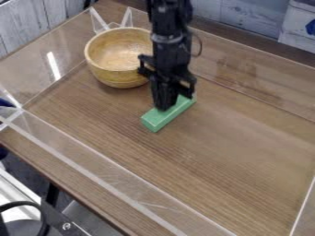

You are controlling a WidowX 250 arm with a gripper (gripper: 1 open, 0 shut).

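Observation:
A green rectangular block point(160, 118) lies on the wooden table point(222, 166) near the middle of the view. My dark gripper point(164, 97) reaches down from the top centre to the block's upper end, shut; whether it touches the block is hard to tell, and its fingertips are blurred.
A tan bowl point(113, 64) sits behind and left of the block. The front and right of the table are clear. Black cables point(31, 217) lie at the lower left edge.

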